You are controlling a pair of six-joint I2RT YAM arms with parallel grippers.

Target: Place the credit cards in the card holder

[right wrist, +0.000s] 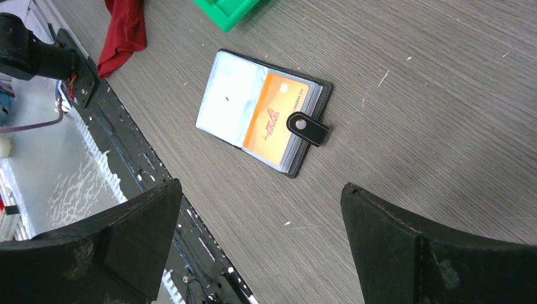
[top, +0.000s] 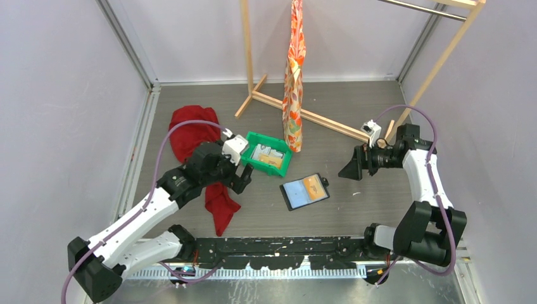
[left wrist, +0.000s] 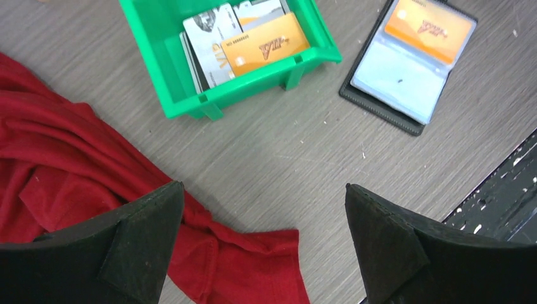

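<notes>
The black card holder lies opened flat on the table, a clear sleeve on its left side and an orange card in the right sleeve. Its strap with a snap sticks out at the right edge. In the green basket are several cards, among them an orange card and a white card. My left gripper, open and empty, hovers left of the basket's front, over the table near the red cloth. To the right of the holder, my right gripper is also open with nothing between its fingers.
A red cloth spreads left of the basket. Behind stands a wooden rack with a patterned orange cloth hanging down beside the basket. Bare table surrounds the holder.
</notes>
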